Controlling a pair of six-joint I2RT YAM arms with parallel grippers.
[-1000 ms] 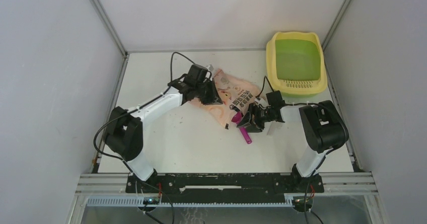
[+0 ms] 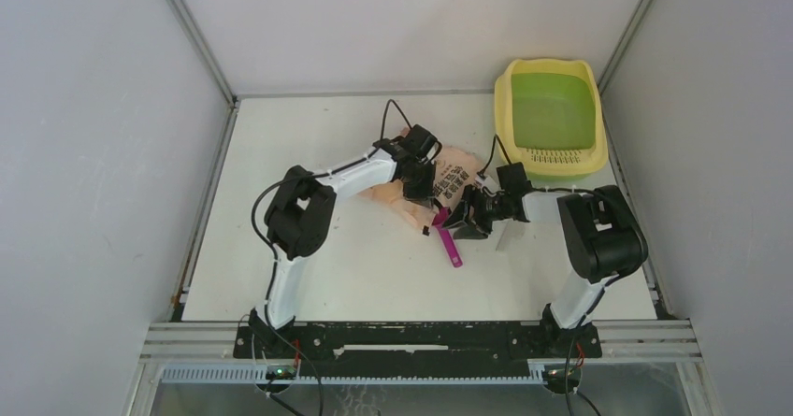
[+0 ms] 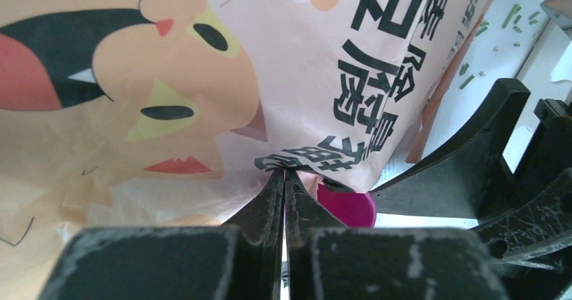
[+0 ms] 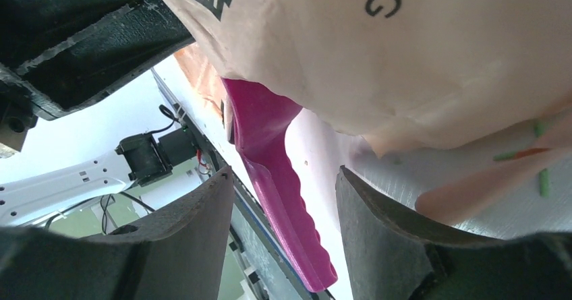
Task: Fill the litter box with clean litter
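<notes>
A pink paper litter bag (image 2: pixel 449 168) with a printed cat lies mid-table. My left gripper is shut on the bag's creased edge, as the left wrist view shows. Close by, a magenta scoop (image 2: pixel 452 248) lies partly under the bag. My right gripper stands open over it, the scoop's handle showing between and beyond its fingers; I cannot tell whether they touch it. The yellow litter box (image 2: pixel 552 112) with a green inside stands at the back right, no litter visible in it.
Small green pellets (image 3: pixel 516 20) lie scattered beside the bag. The left and front-left of the table (image 2: pixel 262 136) are clear. Both arms are close together at the centre, the right one just below the box.
My left arm has moved right and down onto the bag by the scoop. The scoop's handle end has shifted slightly left; the right arm has barely moved.
</notes>
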